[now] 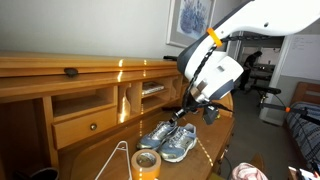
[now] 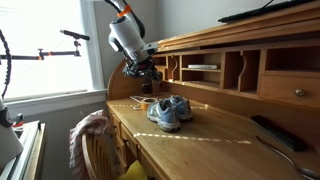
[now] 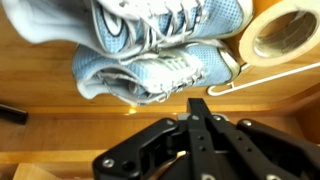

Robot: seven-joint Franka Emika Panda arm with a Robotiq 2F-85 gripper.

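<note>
A pair of grey-blue running shoes stands on the wooden desk; the near shoe (image 1: 180, 144) and the shoe beside it (image 1: 156, 134) sit side by side. From above, their laces and blue mesh show, the lower shoe (image 3: 150, 75) lying closest to my fingers. My gripper (image 1: 174, 119) hangs above and behind the shoes, near the desk's cubbies. In the wrist view its black fingers (image 3: 195, 125) are together, with nothing visible between them. The gripper points at bare wood beside the lower shoe, apart from it.
A roll of tape (image 1: 147, 164) stands at the desk's front left, beside a white bent wire (image 3: 265, 80). Cubbies and a drawer (image 1: 85, 127) line the back. A dark flat object (image 2: 278, 133) lies on the desk beside a long thin utensil in the second exterior view.
</note>
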